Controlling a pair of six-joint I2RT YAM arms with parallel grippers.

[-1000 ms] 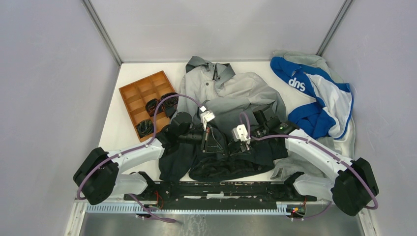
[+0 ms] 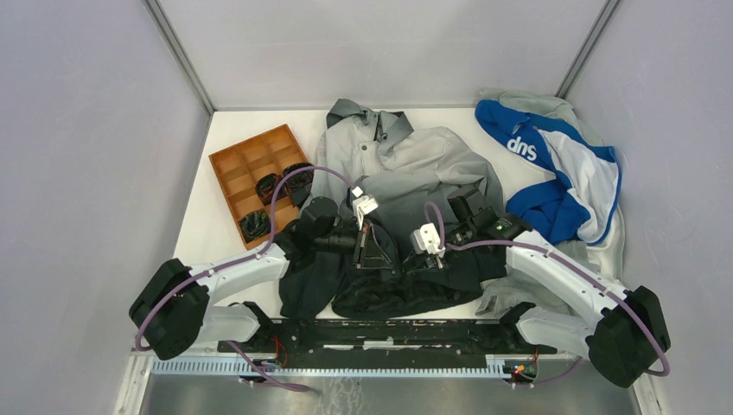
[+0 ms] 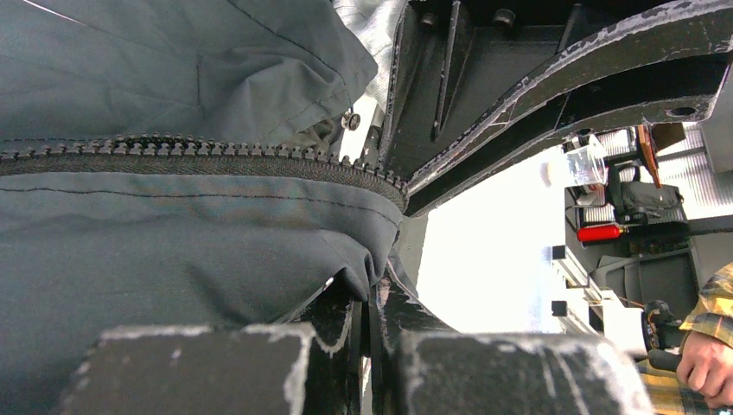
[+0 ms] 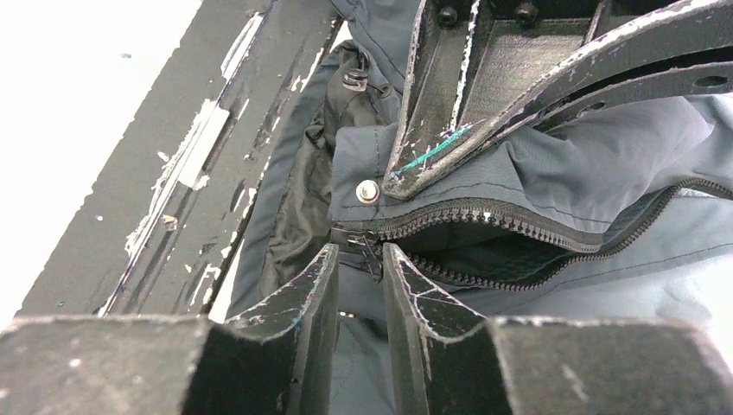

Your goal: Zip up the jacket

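Observation:
The grey jacket (image 2: 367, 160) lies on the table, its dark lower hem towards the front. My left gripper is shut on the jacket's hem corner (image 3: 376, 259), below a row of black zipper teeth (image 3: 207, 156). In the right wrist view, the zipper slider (image 4: 350, 239) sits at the bottom of the zipper, its small black pull tab hanging down. Slightly apart, the fingertips of my right gripper stand on either side of that tab; contact cannot be made out. Above the slider the zipper halves (image 4: 527, 229) gape apart.
A brown compartment tray (image 2: 232, 164) with dark bundles stands at the left. Blue and white clothing (image 2: 540, 151) is piled at the right. Near the slider, a silver snap (image 4: 367, 191) shows on the flap. Both arms work close together over the hem.
My right gripper and arm have shifted slightly to the right and towards the front. The left arm and the jacket look unmoved.

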